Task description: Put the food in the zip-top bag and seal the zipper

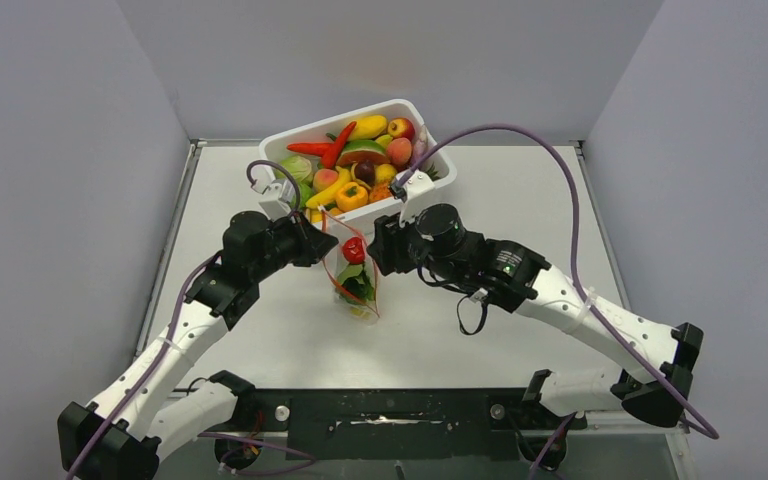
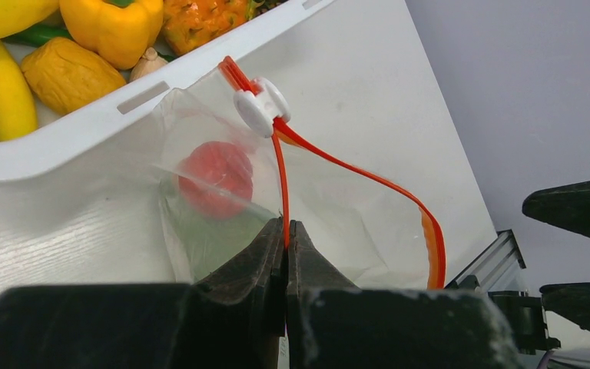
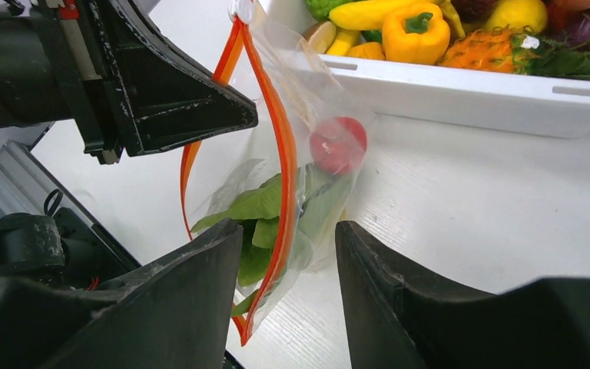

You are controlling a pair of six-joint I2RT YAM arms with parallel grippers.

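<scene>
The clear bag (image 3: 330,223) with its orange-red zipper strips stands on the table, mouth gaping. My left gripper is shut on one strip of the mouth, which runs down between its fingertips. A white slider (image 2: 261,106) sits at one end of the zipper. Within the bag are green leaves (image 3: 253,206) and a round red food (image 3: 339,146), both seen through the film. My right gripper stands open beside the bag mouth, and nothing is between its fingers. In the top view the red food (image 1: 353,250) shows between the two grippers.
Behind the bag, close to it, is a white bin (image 1: 278,145) full of play fruit and vegetables, including a yellow pepper (image 3: 416,34). Bare table (image 1: 500,190) lies to the right and in front.
</scene>
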